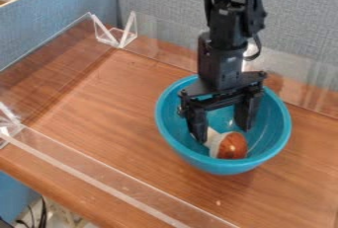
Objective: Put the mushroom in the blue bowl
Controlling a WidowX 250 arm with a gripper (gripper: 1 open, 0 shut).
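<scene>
The mushroom (231, 146), with a reddish-brown cap and a pale stem, lies on the bottom of the blue bowl (166, 125), near its front wall. Directly over the bowl, my black gripper (223, 133) reaches down inside the rim. Its fingers (197, 125) are spread apart, one to the left and one to the right, behind the mushroom's cap. Part of the stem is close to the left finger; whether they touch I cannot tell.
The wooden table (99, 109) is bare to the left of the bowl. Clear plastic walls (113, 186) run along its front and back edges. A white bracket (115, 32) stands at the back left.
</scene>
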